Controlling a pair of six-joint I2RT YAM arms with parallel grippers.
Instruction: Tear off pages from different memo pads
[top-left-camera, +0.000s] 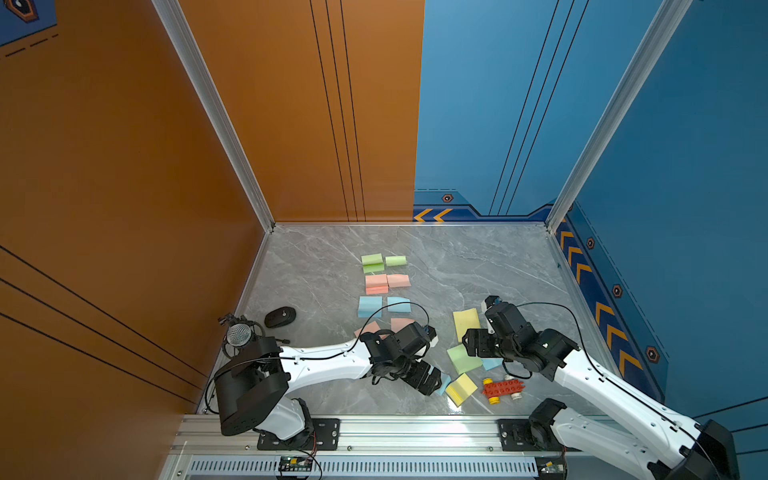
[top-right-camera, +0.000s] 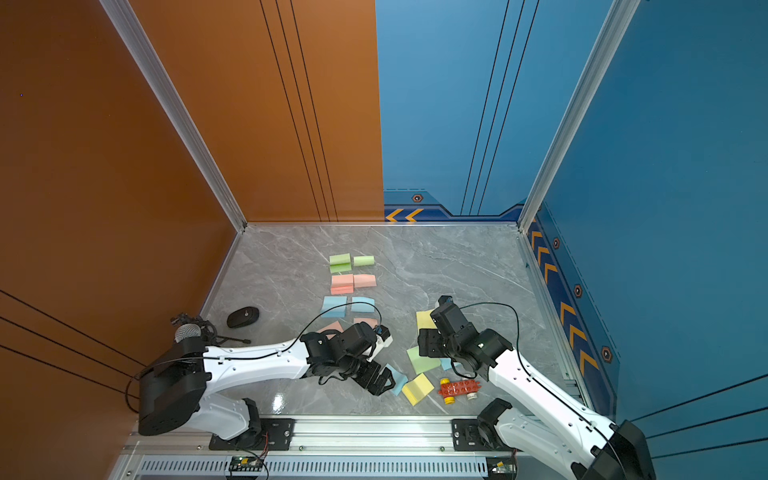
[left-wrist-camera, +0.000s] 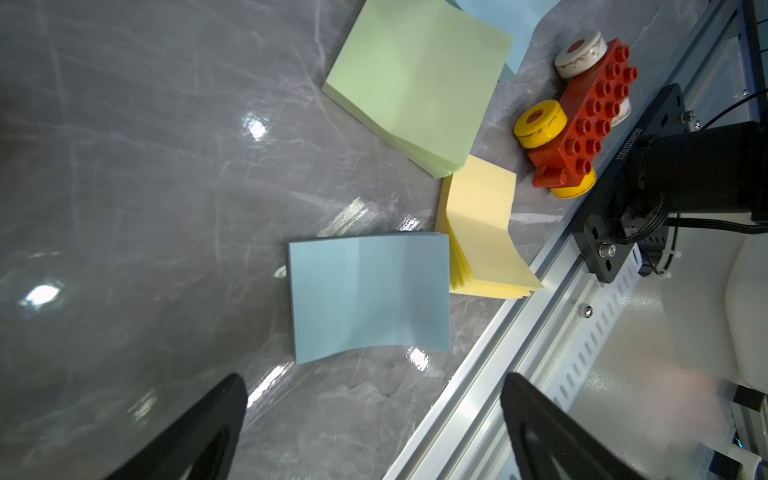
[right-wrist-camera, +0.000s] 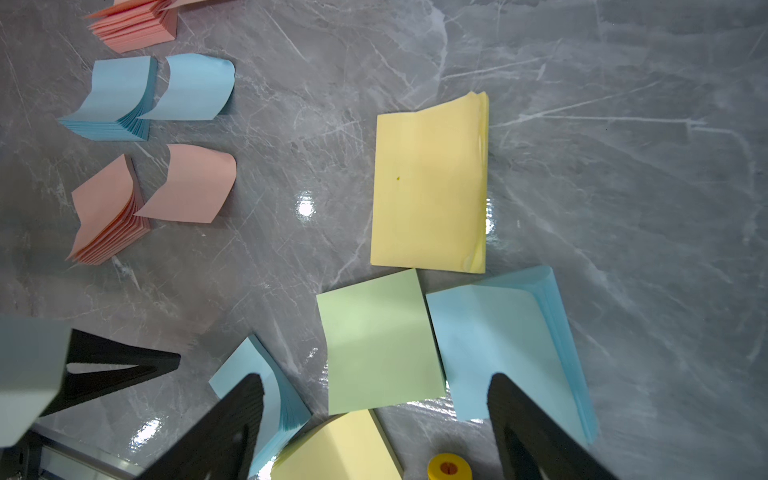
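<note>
My left gripper hangs open, nothing between its fingers, over the front middle table, above a blue pad (left-wrist-camera: 368, 292) beside a yellow pad (left-wrist-camera: 480, 224). My right gripper stands apart-fingered and empty, higher up over a green pad (right-wrist-camera: 380, 340), a blue pad (right-wrist-camera: 504, 352) and a larger yellow pad (right-wrist-camera: 428, 180). At the middle left, pink (right-wrist-camera: 104, 200) and blue pads (right-wrist-camera: 108, 88) each have a single sheet lying to their right, as do pink and green pads (top-left-camera: 372, 260) farther back.
A red toy-brick car (top-left-camera: 502, 388) lies at the front right by the pads. A black mouse (top-left-camera: 280, 317) and a microphone (top-left-camera: 238, 336) stand at the left. The back corners and right side of the table are otherwise clear.
</note>
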